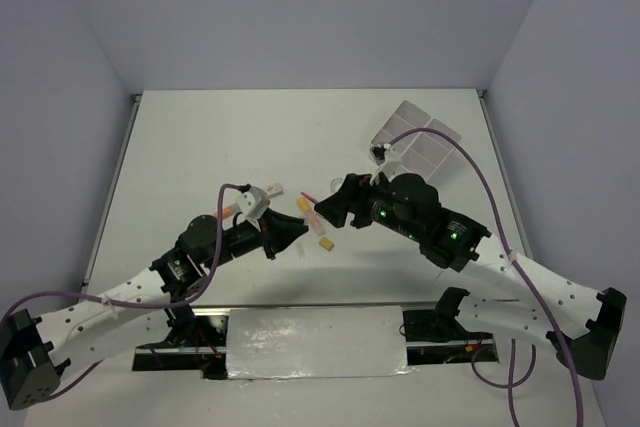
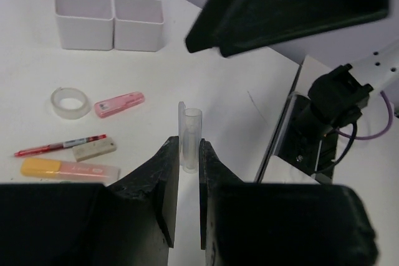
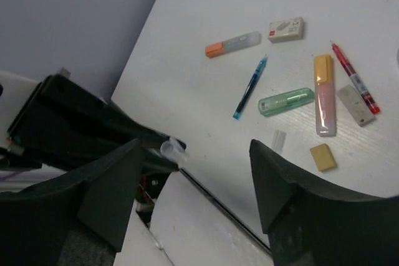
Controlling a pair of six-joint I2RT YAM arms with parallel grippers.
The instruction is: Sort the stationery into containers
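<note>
My left gripper is shut on a small clear cylinder [image 2: 190,138], held upright above the table. My right gripper stands with fingers apart over the left one, nothing visible gripped. On the white table lie a yellow-capped highlighter [image 3: 325,95], red pen [image 3: 355,79], blue pen [image 3: 249,88], green item [image 3: 285,101], grey eraser [image 3: 355,104], white eraser [image 3: 286,29], orange highlighter [image 3: 232,44], yellow block [image 3: 323,157], pink item [image 2: 118,104] and tape roll [image 2: 70,111]. The compartment container is at back right.
The table's back left [image 1: 220,127] is clear. A dark rail runs along the front edge. Both arms are close together near the middle front, the right one nearer the container.
</note>
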